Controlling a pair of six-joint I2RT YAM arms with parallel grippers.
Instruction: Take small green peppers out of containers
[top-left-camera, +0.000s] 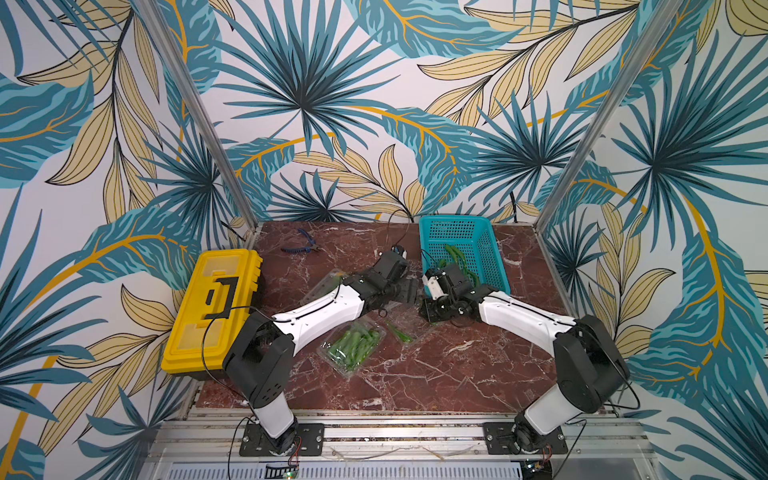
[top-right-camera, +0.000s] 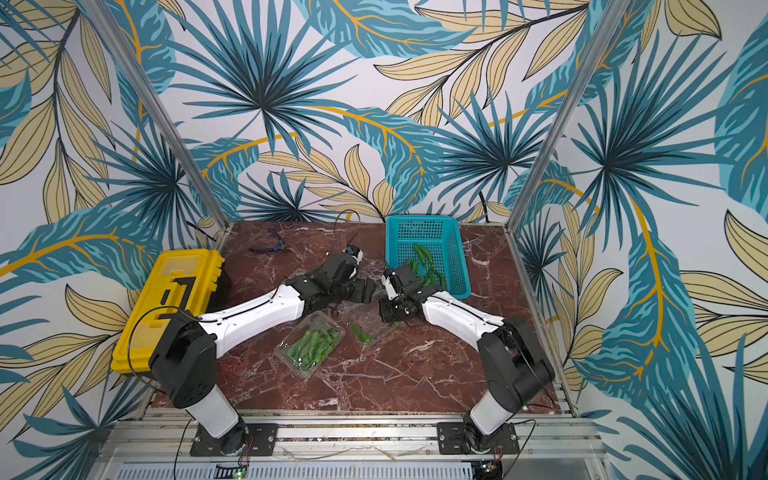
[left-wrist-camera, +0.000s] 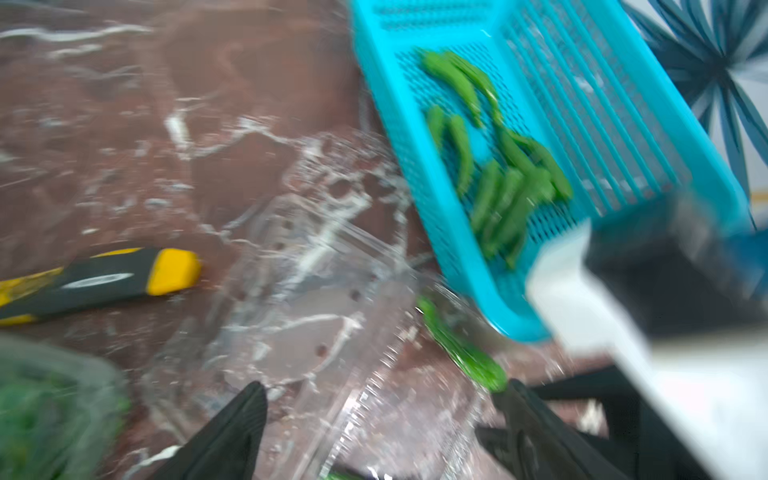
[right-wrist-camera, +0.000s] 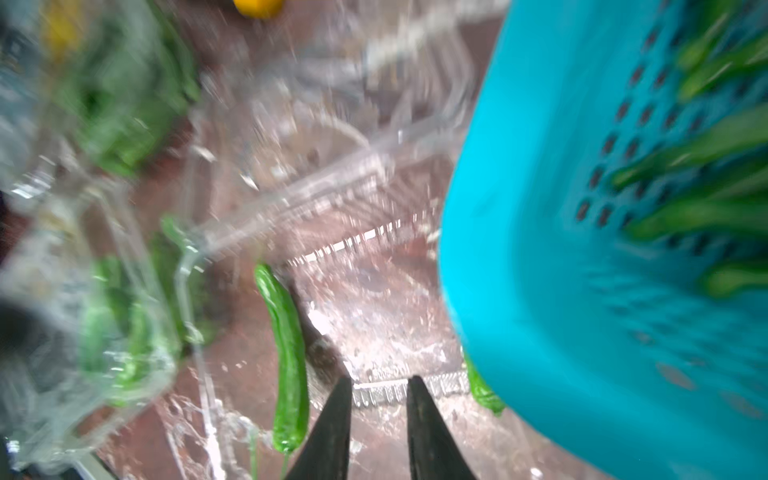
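Several green peppers (left-wrist-camera: 516, 192) lie in the turquoise basket (top-left-camera: 496, 272). Loose peppers lie on clear plastic near it, one (right-wrist-camera: 289, 360) left of my right fingertips, another (left-wrist-camera: 460, 348) by the basket's edge. A plastic pack of peppers (top-right-camera: 310, 345) rests front-centre. My left gripper hangs open over the empty-looking clear container (left-wrist-camera: 304, 296), left of the basket. My right gripper is part open at the basket's near-left corner, nothing seen between its fingers. The wrist views are blurred.
A yellow toolbox (top-left-camera: 209, 312) stands at the left edge, pliers (top-left-camera: 300, 248) at the back left. A yellow-black tool (left-wrist-camera: 112, 280) lies left of the clear container. The front right of the table (top-left-camera: 496, 376) is clear.
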